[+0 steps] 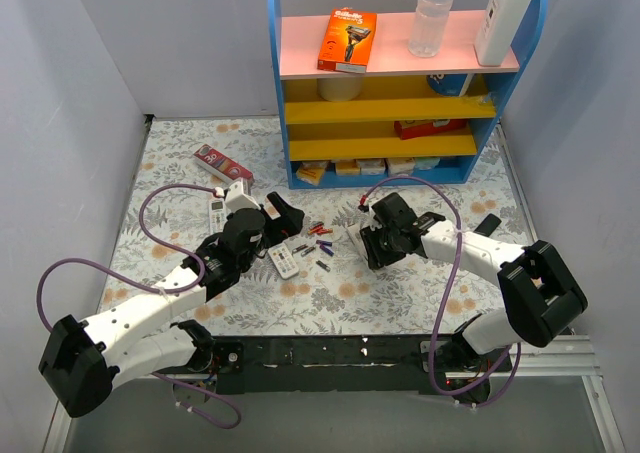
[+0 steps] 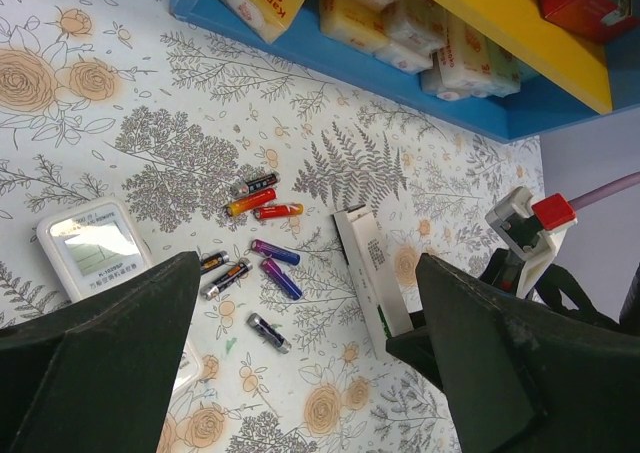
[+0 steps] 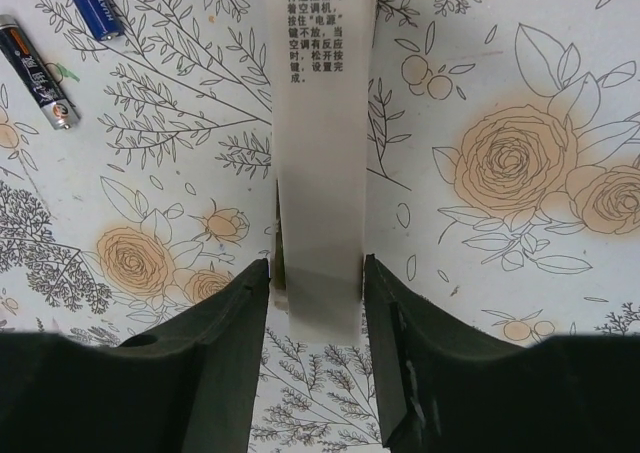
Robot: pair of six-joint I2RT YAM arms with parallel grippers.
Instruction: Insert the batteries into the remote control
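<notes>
A white remote control (image 3: 322, 173) with printed Chinese text facing up lies between the fingertips of my right gripper. The pads sit close along both sides of its near end; whether they press on it I cannot tell. A dark gap shows along its left side. In the left wrist view the same remote (image 2: 372, 263) stands out to the right of the loose batteries. Several batteries lie on the cloth: orange ones (image 2: 250, 203), purple ones (image 2: 281, 278) and black ones (image 2: 268, 333). My left gripper hangs open above them, with nothing in its fingers.
Another white remote with a screen (image 2: 95, 248) lies at the left, partly covered by my left finger. Behind stands a blue and yellow shelf (image 1: 380, 108) with boxes and bottles. A red box (image 1: 222, 163) rests back left, a black object (image 1: 487, 225) at right. The front cloth is clear.
</notes>
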